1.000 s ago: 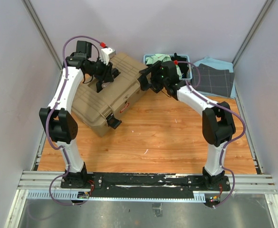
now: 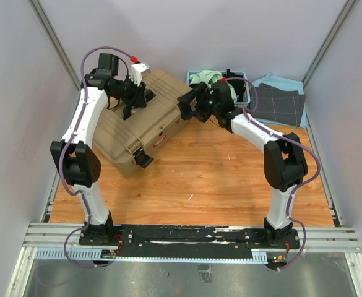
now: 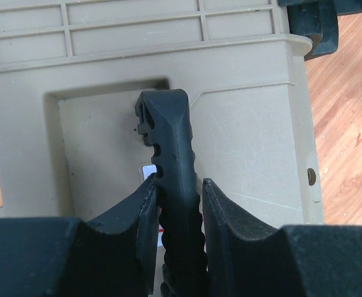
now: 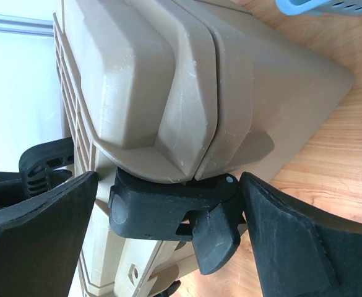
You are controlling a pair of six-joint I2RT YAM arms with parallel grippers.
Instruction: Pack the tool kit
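A large tan tool case (image 2: 145, 120), its lid down, lies slantwise on the left half of the table. The case's black handle (image 3: 177, 142) runs between the fingers of my left gripper, which lie close on both sides; whether they clamp it cannot be seen. At the case's far right end my right gripper is open, its fingers either side of a black latch (image 4: 162, 210). Another black latch (image 2: 143, 158) sticks out from the near end of the front side. The case's contents are hidden.
Behind the right gripper stands a blue basket (image 2: 247, 83) with green cloth and dark items. Folded dark cloth (image 2: 278, 105) over light blue cloth lies at the back right. The front middle and right of the wooden table (image 2: 230, 185) are clear.
The case's front side and near latch have shifted slightly to the left. My right gripper has moved a little left along with it. The left arm looks almost unchanged.
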